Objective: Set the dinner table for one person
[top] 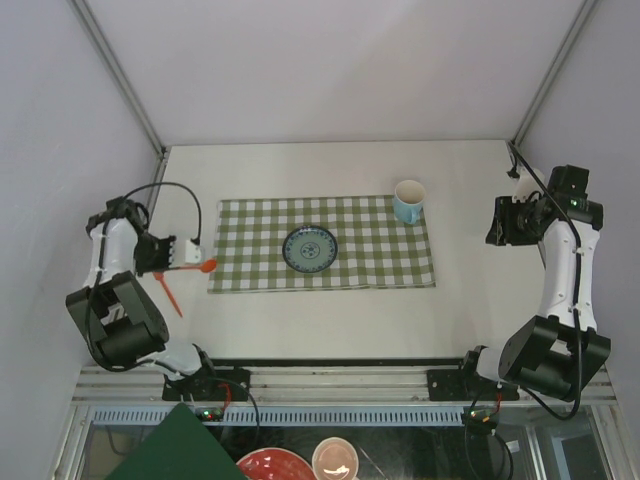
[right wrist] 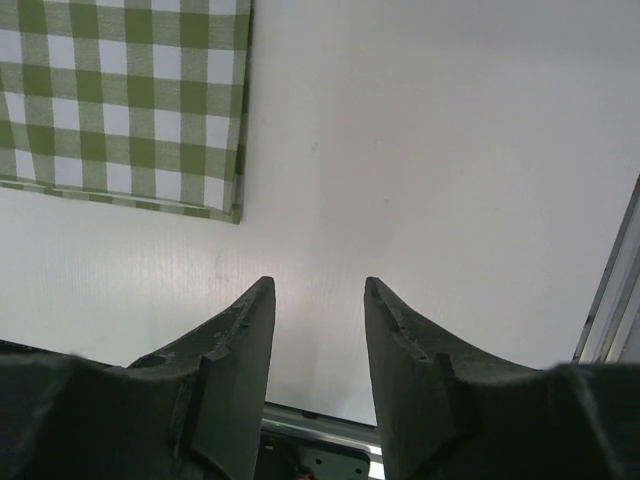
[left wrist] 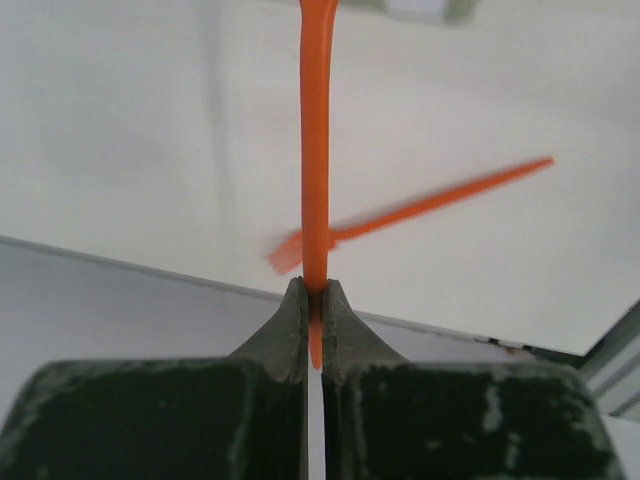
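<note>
My left gripper is shut on the handle of an orange spoon (left wrist: 315, 140); in the top view the spoon's round bowl (top: 208, 266) points right, by the mat's left edge. Below it on the table lies an orange fork (left wrist: 430, 203), clear of the fingers. A green-and-white checked mat (top: 260, 230) covers the middle of the table. On its centre rests a patterned blue-green plate (top: 310, 249). The light blue mug (top: 408, 202) stands at the mat's far right corner. Over the table's right side my right gripper is open and empty.
White table (top: 300, 325) is bare in front of the mat and between the mat and my right gripper. Beyond the table's front edge, a red dish (top: 272, 464) and a pinkish bowl (top: 335, 459) sit near a dark green panel (top: 178, 448).
</note>
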